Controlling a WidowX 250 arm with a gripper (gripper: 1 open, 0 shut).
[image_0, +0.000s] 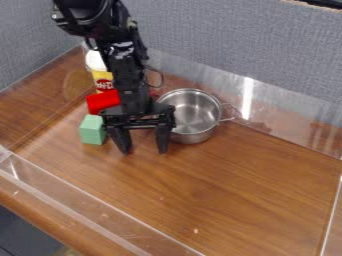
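My black gripper (142, 138) hangs low over the wooden table, fingers pointing down, between a green block (92, 130) on the left and a steel pot (197, 112) on the right. The fingertips are spread apart, so the gripper is open; I see nothing clearly between them. A red block (103, 101) lies behind the green one, partly covered by the arm.
A yellow container with a white top (99, 72) stands at the back left. Clear panels (281, 136) edge the table. The front and right of the wooden table (227, 195) are otherwise bare.
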